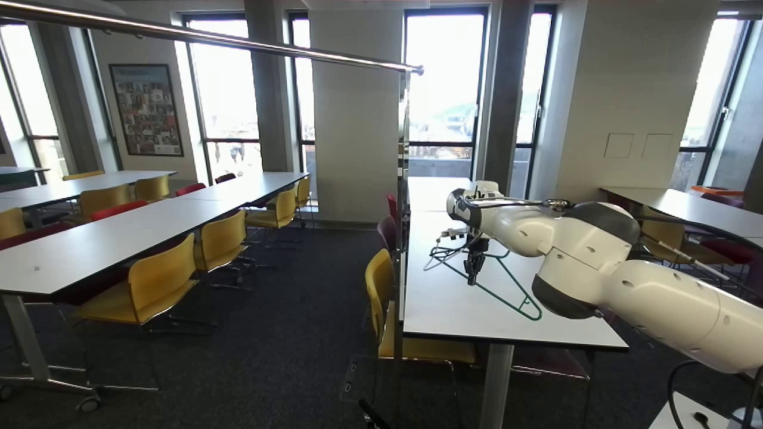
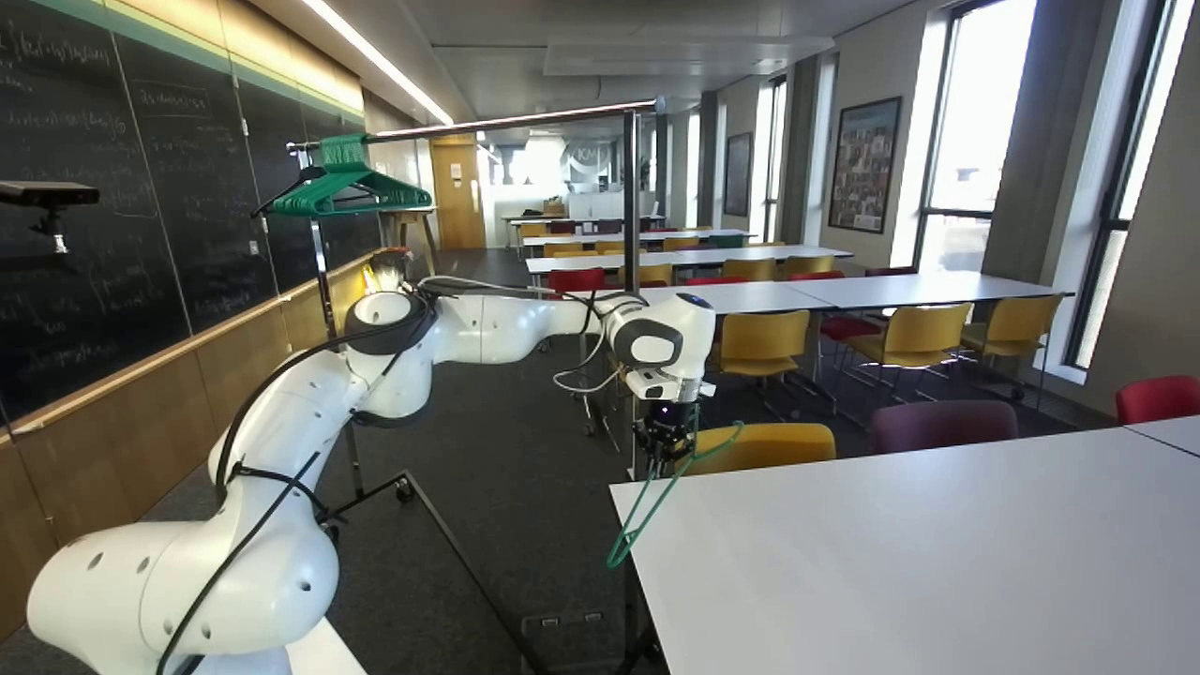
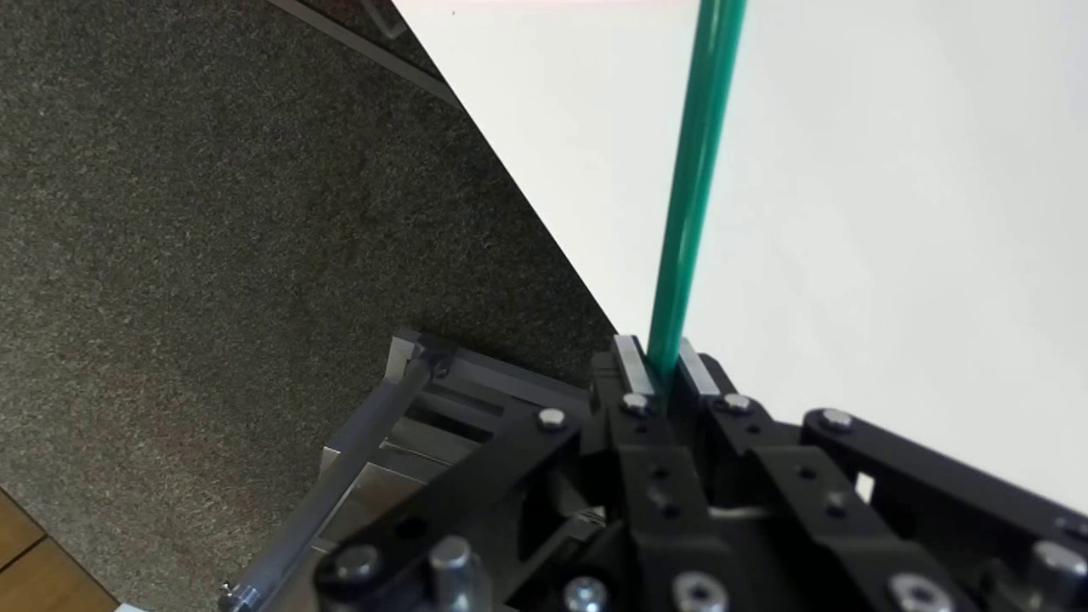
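A green hanger (image 1: 530, 311) hangs from my gripper (image 1: 471, 280) over the near part of the white table (image 1: 458, 323). The wrist view shows one straight green bar of the hanger (image 3: 694, 173) pinched between the fingers, with the gripper shut on it. In exterior view 2, the hanger (image 2: 647, 527) slants down past the table's corner, below the gripper (image 2: 661, 456). Its hook cannot be made out clearly there.
A metal clothes rail (image 2: 506, 120) on a tall post stands beside the table, with several green hangers (image 2: 349, 193) on its far end. Yellow, purple and red chairs line the table's left side. Most of the white tabletop (image 2: 900, 574) is bare.
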